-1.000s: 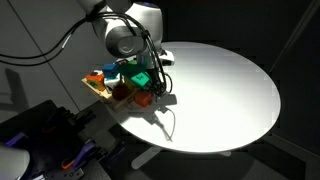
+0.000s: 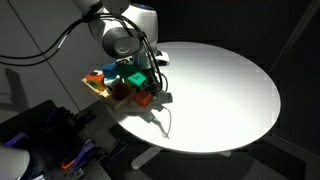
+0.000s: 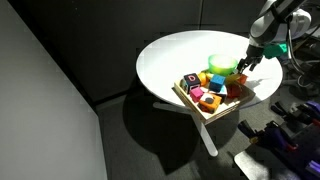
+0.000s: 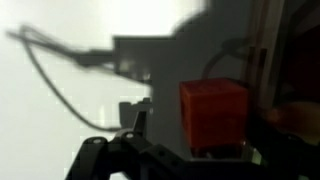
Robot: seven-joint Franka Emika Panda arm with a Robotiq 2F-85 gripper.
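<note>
An orange-red block sits on the white round table, close beside the wooden box. My gripper is low over the table right by this block. From the wrist, the block shows large ahead of my open gripper, nearer to the right-hand finger than to the left one. No grip on the block is visible. In exterior view 2 the arm and gripper are at the table's right side, where the block is hard to make out.
A wooden box filled with several coloured blocks stands at the table's edge, next to a green bowl. In exterior view 1 the table is bare across its middle and right.
My arm and gripper have shifted slightly to the left in exterior view 1, closer to the red block. The block and the box look unmoved.
</note>
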